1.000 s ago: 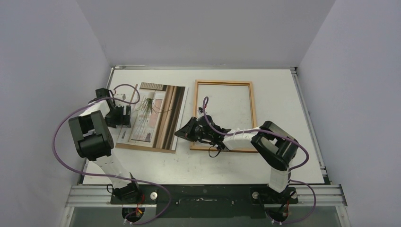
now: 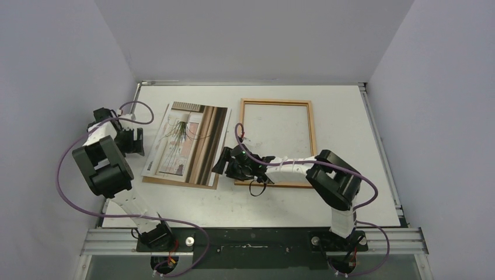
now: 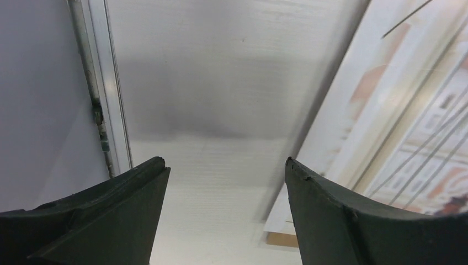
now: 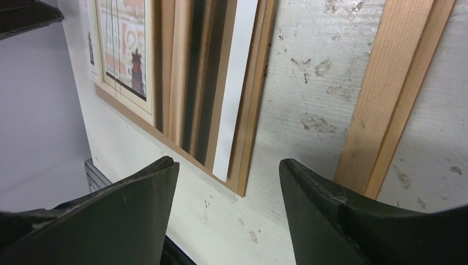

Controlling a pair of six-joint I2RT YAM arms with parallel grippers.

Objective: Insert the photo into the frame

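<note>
The photo (image 2: 192, 140), a picture of a plant and brown vertical bands, lies flat on a thin brown board (image 2: 181, 184) at the table's left. Just off the photo's left edge, my left gripper is open over bare table, with only its right finger (image 3: 320, 204) overlapping the photo in view. By the photo's lower right corner, my right gripper stands open with its fingers apart and nothing held. The empty wooden frame (image 2: 274, 101) lies to the right, its near left corner partly hidden by the right arm.
A narrow bare gap separates the board from the frame's left bar (image 4: 386, 94). A metal rail (image 3: 107, 83) and grey wall border the table on the left. Free table surface (image 2: 344, 122) lies right of the frame.
My left gripper has shifted left, off the photo's left edge. My right gripper has moved slightly left and turned, and its fingers now appear spread. The frame has stayed put.
</note>
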